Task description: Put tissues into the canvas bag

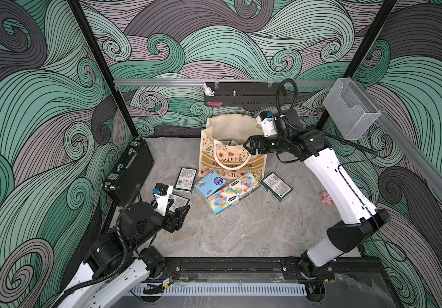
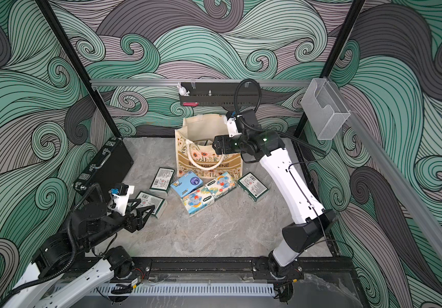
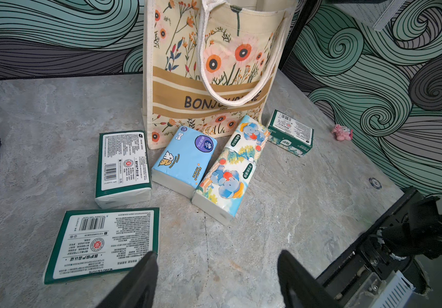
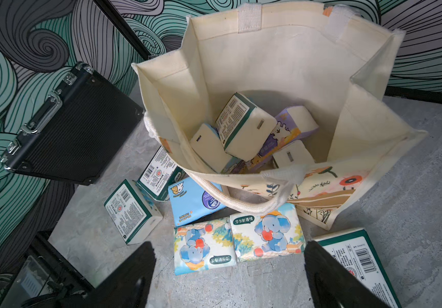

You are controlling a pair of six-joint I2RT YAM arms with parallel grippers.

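The canvas bag (image 1: 231, 164) stands at the back of the table; in the right wrist view several tissue packs (image 4: 246, 126) lie inside. In front are two green-white packs (image 3: 123, 164) at the left, a blue pack (image 3: 183, 159), floral packs (image 3: 227, 182) and another green pack (image 3: 290, 132) at the right. My right gripper is open over the bag's front, nothing between its fingers. My left gripper is open at the front left, over the table near the lower green-white pack (image 3: 100, 243), holding nothing.
A black case (image 1: 128, 169) stands at the left. A mesh basket (image 1: 349, 107) hangs at the upper right, and a small pink toy (image 3: 343, 132) sits at the right edge. The front middle of the table is clear.
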